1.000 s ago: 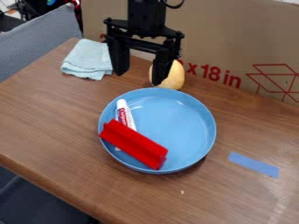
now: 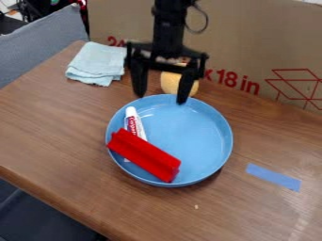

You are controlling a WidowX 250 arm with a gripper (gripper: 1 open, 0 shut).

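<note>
My black gripper [image 2: 161,87] stands open above the back rim of a blue plate [image 2: 195,127], in front of a yellow object [image 2: 171,79] that it partly hides. On the plate lie a red object [image 2: 143,154] and a white tube with red lettering [image 2: 134,123], which the red one partly covers.
A folded light-blue cloth [image 2: 94,63] lies at the back left. A cardboard box [image 2: 265,52] stands along the back. Blue tape [image 2: 273,177] is on the table at the right. The wooden table is otherwise clear at the left.
The gripper has moved down and slightly right compared with a second ago, now lower over the plate's back edge. The objects on the plate have not moved.
</note>
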